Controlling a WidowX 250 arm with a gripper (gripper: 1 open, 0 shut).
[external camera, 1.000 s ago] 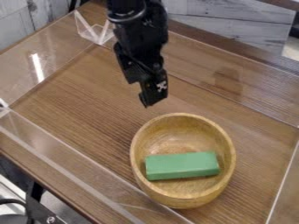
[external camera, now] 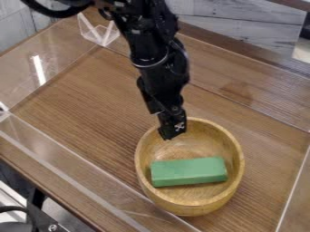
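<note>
A tan oval bowl [external camera: 162, 159] sits at the lower right of the table, with a green rectangular block [external camera: 187, 172] lying flat inside it. My black gripper [external camera: 164, 119] hangs from the top of the view, just over the bowl's back rim. It is open, and no held object shows. The gripper's dark parts overlap, so the exact finger spread is hard to see.
The wooden table [external camera: 67, 109] is largely bare to the left and right of the bowl. A clear plastic object stands at the back left near a white wall. Black cables lie at the lower left edge.
My gripper has moved forward and lower, from behind the bowl to over its back rim. The bowl and green block have not visibly moved.
</note>
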